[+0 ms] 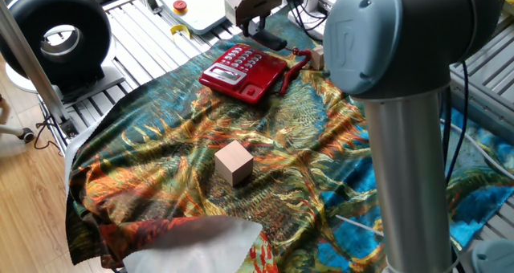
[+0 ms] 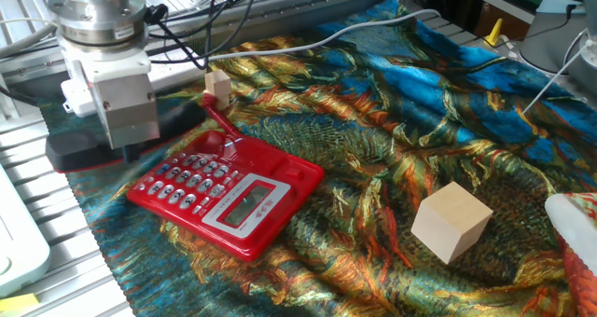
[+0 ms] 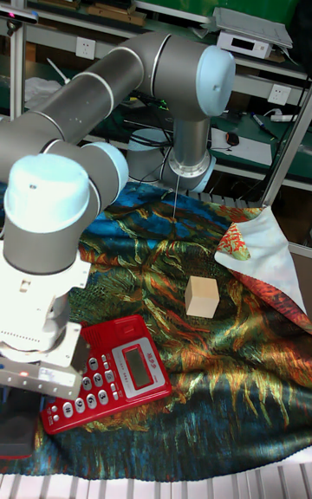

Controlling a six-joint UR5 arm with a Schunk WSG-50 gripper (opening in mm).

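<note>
A red desk telephone with silver keys and a small display lies on the patterned cloth, its cradle empty. Its dark handset is away from the base, at the phone's keypad end, with a red curled cord running back to the body. My gripper is shut on the handset near its middle. In exterior view 1, the handset hangs below the gripper, close above the cloth; whether it touches cannot be told. Exterior view 3 shows only one dark end of the handset; the gripper hides the rest.
A wooden cube sits on the cloth, well clear of the phone. Near the cord lies a smaller wooden block. The cloth is wrinkled, with one corner folded over. Loose cables hang behind the gripper.
</note>
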